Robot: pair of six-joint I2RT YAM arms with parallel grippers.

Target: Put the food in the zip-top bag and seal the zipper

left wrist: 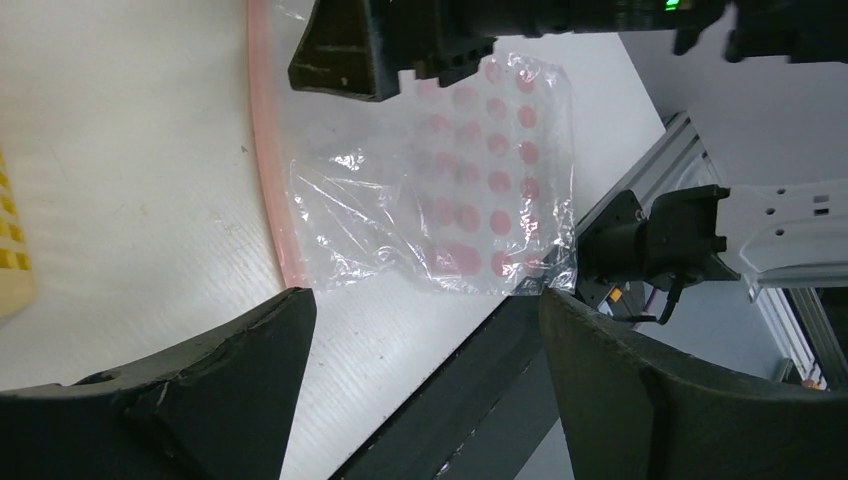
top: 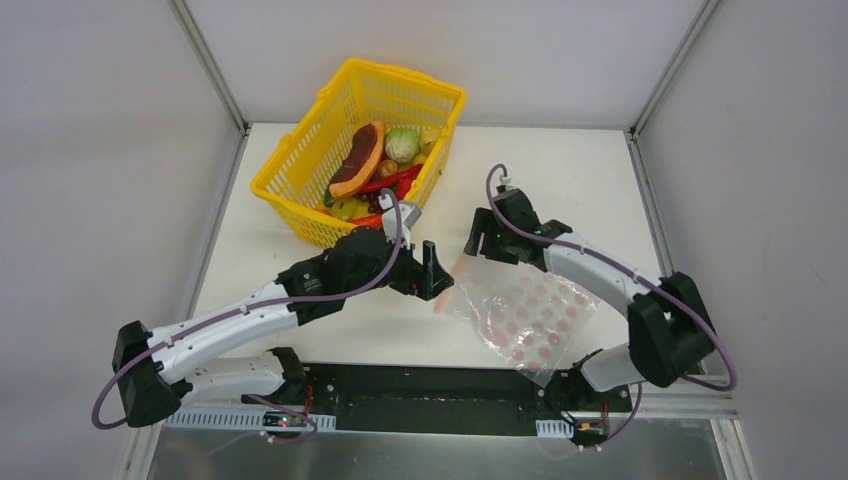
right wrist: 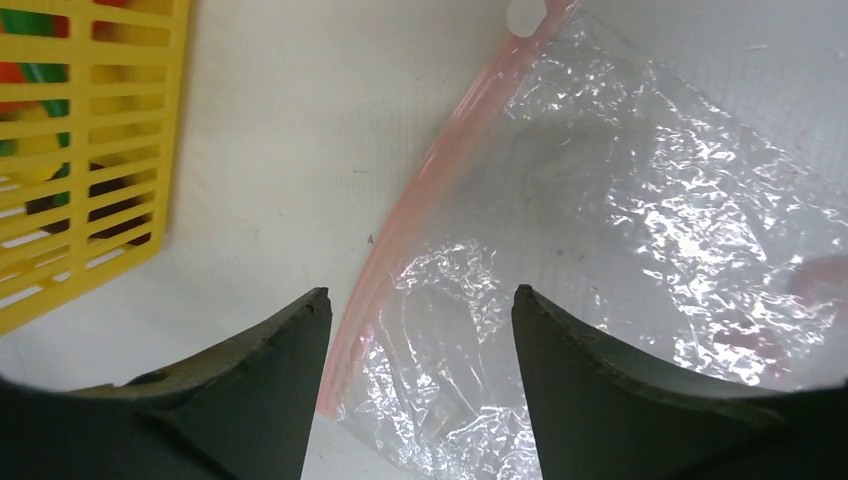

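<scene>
The clear zip top bag (top: 525, 320) with pink dots and a pink zipper strip (right wrist: 455, 140) lies flat on the white table, right of center. My left gripper (top: 432, 270) is over the bag's left end, fingers apart, nothing between them; in the left wrist view the strip lies just beyond it. My right gripper (top: 478, 235) hovers over the bag's upper corner, open and empty; its wrist view looks down on bag and strip. A yellow basket (top: 290, 175) holds food, including a cabbage (top: 403, 143), red peppers and a brown-orange piece (top: 355, 160).
The basket stands at the back left. The white table (top: 580, 175) is clear at the back right and front left. A dark strip runs along the front edge, and walls close in the sides and back.
</scene>
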